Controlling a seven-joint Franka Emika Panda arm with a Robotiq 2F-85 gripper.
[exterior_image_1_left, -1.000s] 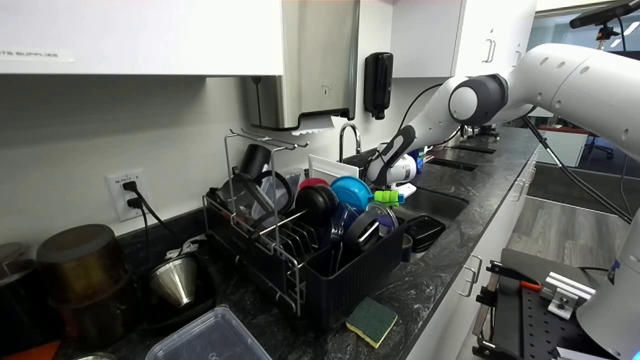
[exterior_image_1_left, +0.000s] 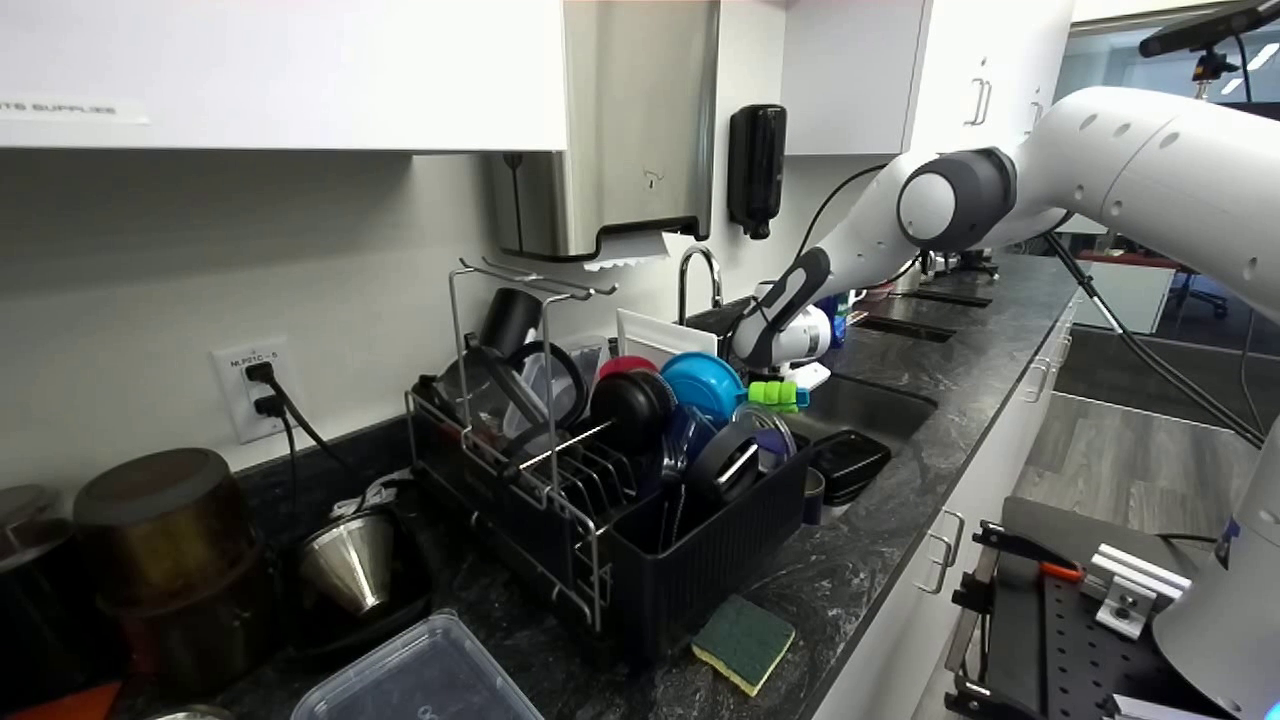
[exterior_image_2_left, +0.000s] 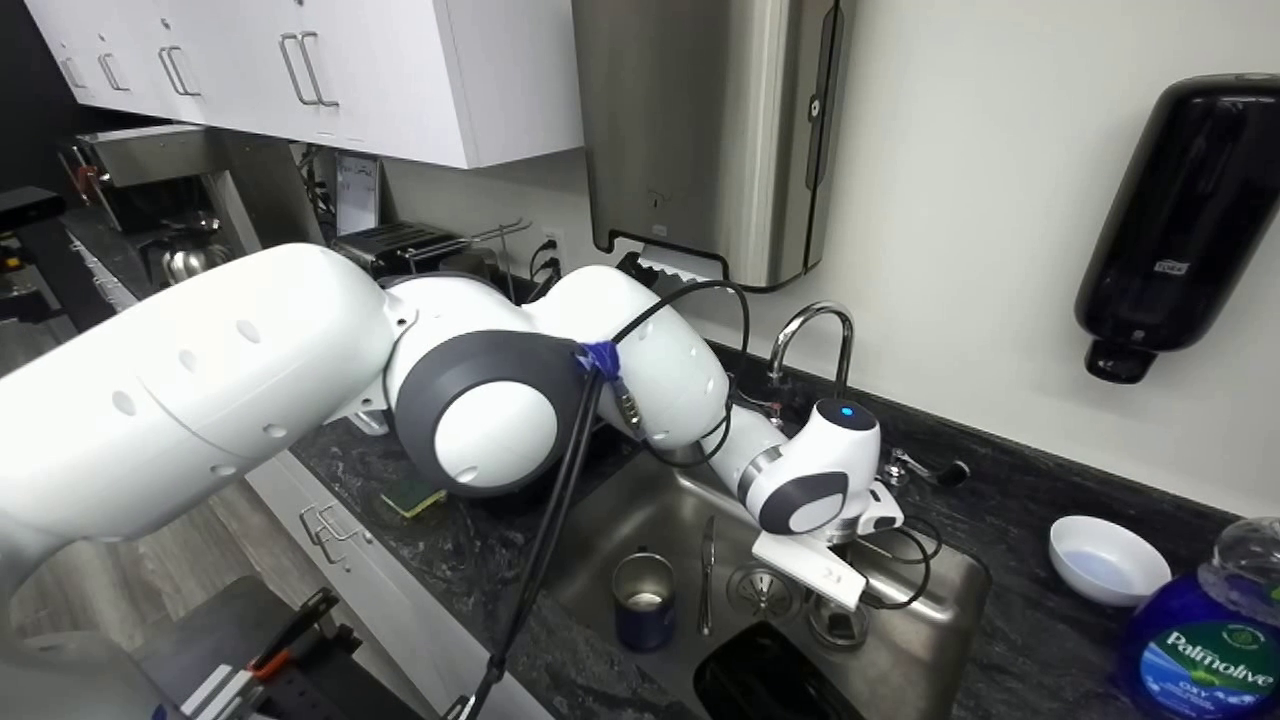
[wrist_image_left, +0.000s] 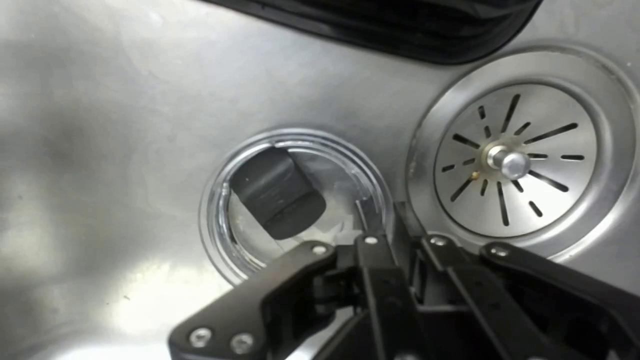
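Observation:
In the wrist view a round clear lid (wrist_image_left: 342, 168) with a dark sliding tab (wrist_image_left: 279, 192) lies on the sink floor. My gripper reaches down at its edge, the two fingers close together with the lid's rim between them. The same lid (exterior_image_2_left: 840, 626) shows in exterior view 2, beneath the white hand of the arm, inside the steel sink (exterior_image_2_left: 924, 654). Exterior view 1 hides the fingertips and the lid behind the dish rack.
Beside the lid is the drain strainer (wrist_image_left: 540, 198), with a black container (wrist_image_left: 408, 27) close by. A blue mug (exterior_image_2_left: 644, 606) and a knife (exterior_image_2_left: 707, 576) also occupy the sink. The full dish rack (exterior_image_1_left: 720, 528) stands on the counter.
The hand has shifted very slightly in exterior view 1. Everything else looks the same.

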